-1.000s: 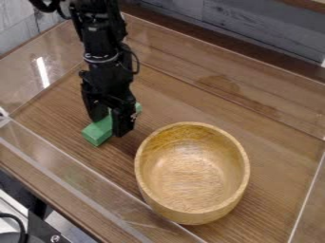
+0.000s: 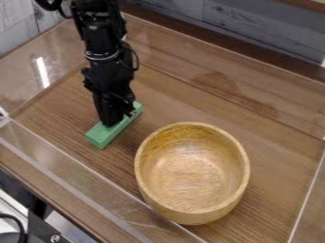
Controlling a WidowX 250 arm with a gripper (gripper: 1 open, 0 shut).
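Observation:
A green flat block (image 2: 106, 134) lies on the wooden table, left of a round tan bowl (image 2: 191, 171). My black arm comes down from the top left, and its gripper (image 2: 112, 111) is just over the upper end of the green block. The fingertips are dark and small, and whether anything is between them is hard to see.
The bowl takes up the lower middle right of the table. The wooden surface (image 2: 229, 76) to the right and back is clear. A dark cable (image 2: 13, 223) shows at the lower left, beyond the table's edge.
My gripper has moved up and back from over the middle of the green block, uncovering more of it. Since about a second ago it has risen slightly. The bowl is unmoved.

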